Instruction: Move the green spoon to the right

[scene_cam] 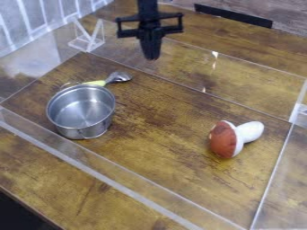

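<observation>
The green-handled spoon (114, 78) lies on the wooden table just behind the pot, its metal bowl pointing right and its yellow-green handle running left toward the pot's rim, which hides part of it. Up and to the right of the spoon is my black gripper (151, 54), clear of it and raised over the back of the table. Its fingers are close together, with no object visible between them.
A metal pot (82, 111) stands at the left, close to the spoon. Toward the right lies a red and white toy mushroom (235, 138). Clear plastic walls (108, 172) border the work area. Bare table (168, 103) spans the middle.
</observation>
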